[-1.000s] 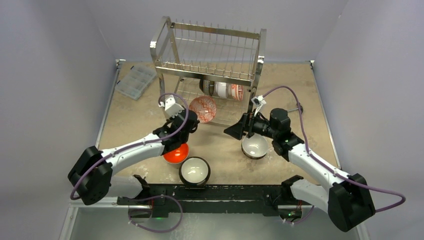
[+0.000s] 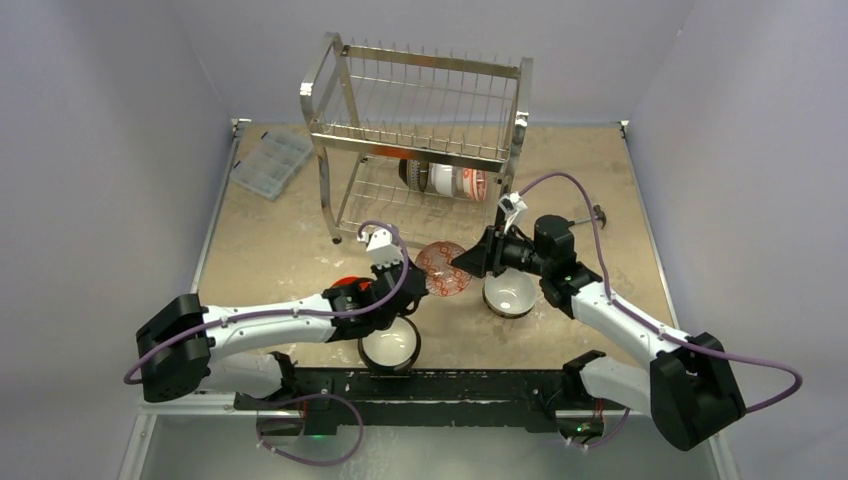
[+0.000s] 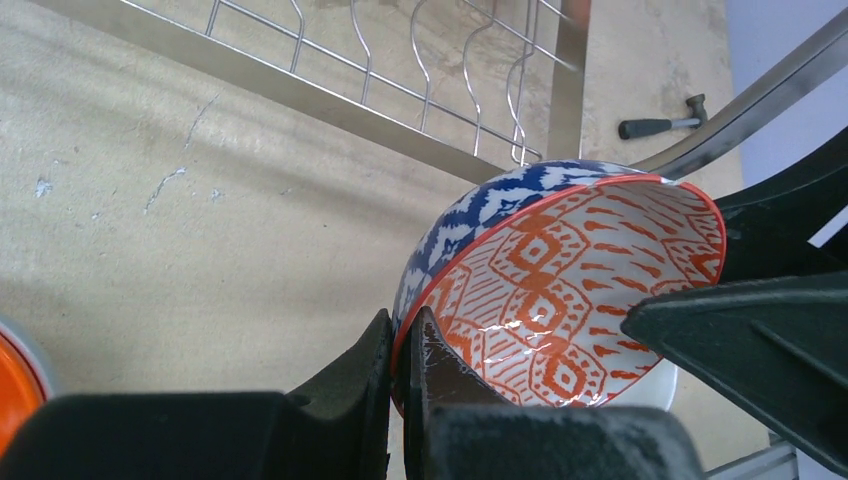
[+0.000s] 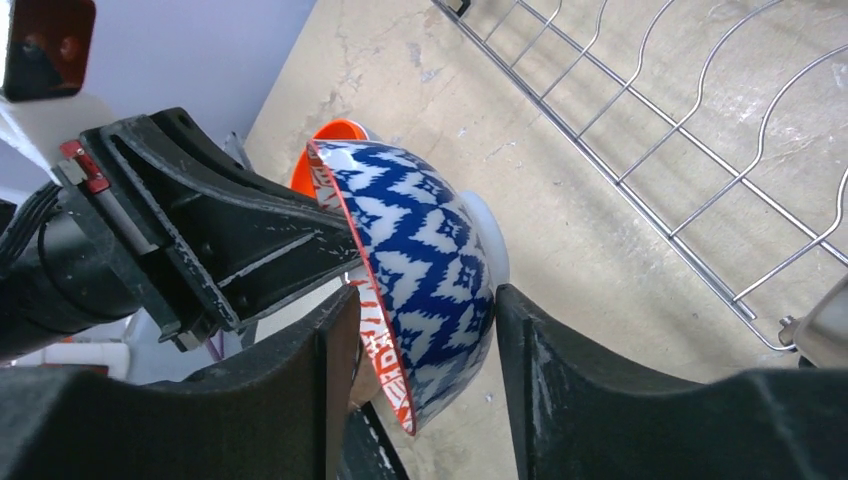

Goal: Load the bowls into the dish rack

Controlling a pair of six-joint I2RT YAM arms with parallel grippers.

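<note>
A patterned bowl (image 2: 445,268), blue outside and orange inside (image 3: 560,290), is held tilted by my left gripper. My right gripper has a finger on either side of it, part open; contact is unclear. The dish rack (image 2: 420,142) holds several bowls (image 2: 443,178) on its lower tier. On the table sit a black-white bowl (image 2: 389,343), a white bowl (image 2: 509,292) and an orange bowl (image 3: 15,385), mostly hidden from above by my left arm.
A clear organiser box (image 2: 271,163) lies at the back left, a hammer (image 3: 650,127) right of the rack. Bare table shows in front of the rack.
My left gripper has carried the patterned bowl forward and right, away from the rack, to between my right gripper's fingers. The right gripper has shifted slightly.
</note>
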